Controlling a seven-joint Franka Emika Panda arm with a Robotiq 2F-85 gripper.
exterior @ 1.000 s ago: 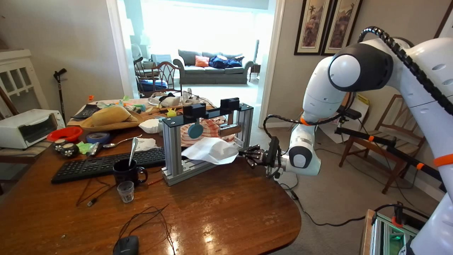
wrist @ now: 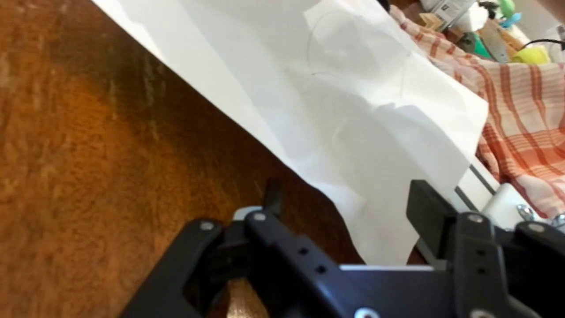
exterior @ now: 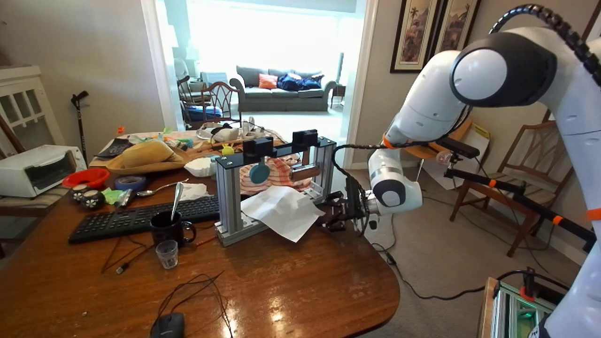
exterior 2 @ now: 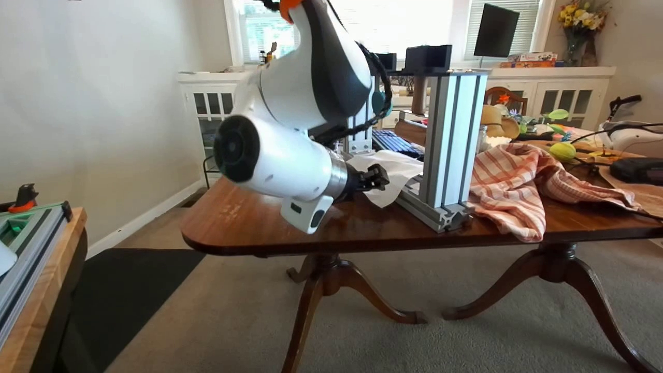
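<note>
A white sheet of paper point(exterior: 283, 211) lies draped over the base rail of a metal frame point(exterior: 229, 200), one corner drooping toward the table. Faint pencil-like curves mark the paper point(wrist: 339, 79) in the wrist view. My gripper is open, its black fingers point(wrist: 426, 212) set wide apart. The paper's near corner extends into the space between them, with no grip on it visible. From the side, my gripper point(exterior 2: 380, 177) is low over the table, right at the paper's edge point(exterior 2: 386, 195).
The frame's upright point(exterior 2: 457, 137) and top bar point(exterior: 287, 150) stand close to my fingers, with a blue disc point(exterior: 259, 173) hanging inside. A striped cloth point(exterior 2: 506, 186) lies behind. A mug point(exterior: 167, 228), glass point(exterior: 167, 254) and keyboard point(exterior: 135, 218) occupy the left; the front right tabletop point(exterior: 332, 281) is clear.
The paper, earlier curled with its edge raised beside my gripper, now hangs flatter and lower toward the front. My wrist has shifted left, and the fingers appear more spread.
</note>
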